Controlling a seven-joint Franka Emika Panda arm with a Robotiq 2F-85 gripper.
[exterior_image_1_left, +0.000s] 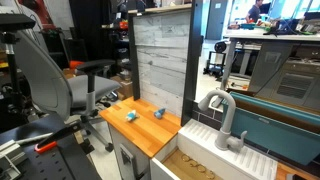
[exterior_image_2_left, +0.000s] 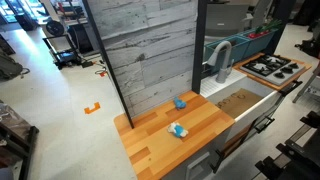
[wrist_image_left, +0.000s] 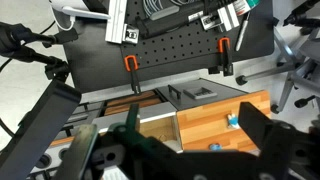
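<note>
Two small light-blue and white objects lie on the orange wooden counter (exterior_image_1_left: 140, 132): one (exterior_image_1_left: 131, 116) nearer the front, the other (exterior_image_1_left: 159, 113) closer to the whitewashed panel. Exterior view 2 shows the same pair, a blue-and-white one (exterior_image_2_left: 178, 130) and a bluer one (exterior_image_2_left: 180, 103), set apart. From the wrist, they appear small and far below, at the right (wrist_image_left: 233, 121) and lower middle (wrist_image_left: 214, 147). My gripper looks open, its dark, blurred fingers wide apart at the bottom of the wrist view. Nothing shows between them up close.
A black table (wrist_image_left: 180, 60) carries tools and two orange-marked clamps. Beside the counter, an open drawer (exterior_image_1_left: 202, 158) stands below a grey faucet (exterior_image_1_left: 228, 120). A stove (exterior_image_2_left: 270, 67) is farther right. The whitewashed panel (exterior_image_1_left: 162, 65) borders the counter.
</note>
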